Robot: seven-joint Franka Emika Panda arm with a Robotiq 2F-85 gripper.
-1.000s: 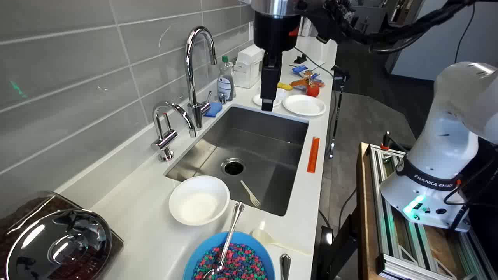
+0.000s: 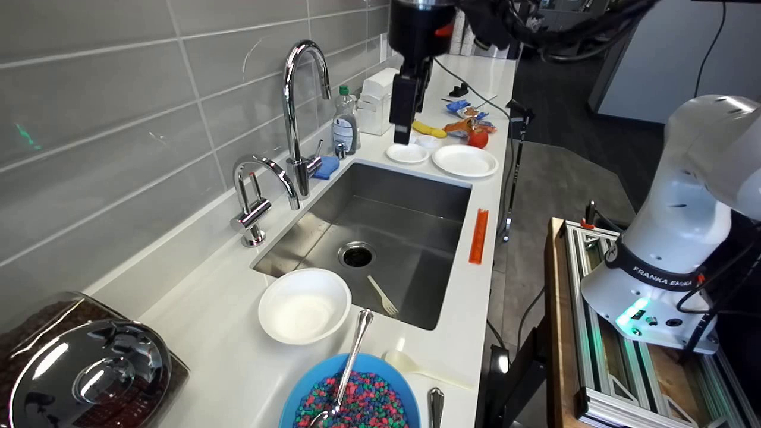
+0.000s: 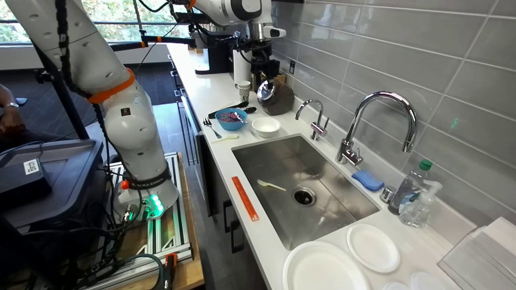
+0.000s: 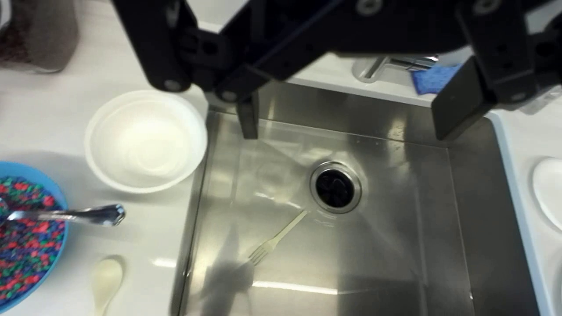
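My gripper is open above the sink, its two fingers wide apart and nothing between them. In the first exterior view the gripper (image 2: 403, 132) hangs well above the counter. A pale fork (image 4: 280, 238) lies on the bottom of the steel sink (image 2: 399, 214), close to the drain (image 4: 335, 187). An empty white bowl (image 4: 146, 142) rests on the counter beside the sink's edge. Beyond that is a blue bowl (image 2: 408, 385) of small coloured pieces, with a metal spoon (image 2: 351, 356) leaning in it.
Two chrome faucets (image 2: 289, 107) rise along the wall side. A cream spoon (image 4: 107, 281) lies near the blue bowl. An orange strip (image 2: 479, 236) lies along the sink's front edge. White plates (image 2: 465, 161), a blue sponge (image 3: 368, 180) and a soap bottle (image 2: 346, 121) stand around the far end.
In the first exterior view, my gripper has risen and shifted slightly left, and its fingers are turned a little. The fork, bowls and plates are where they were.
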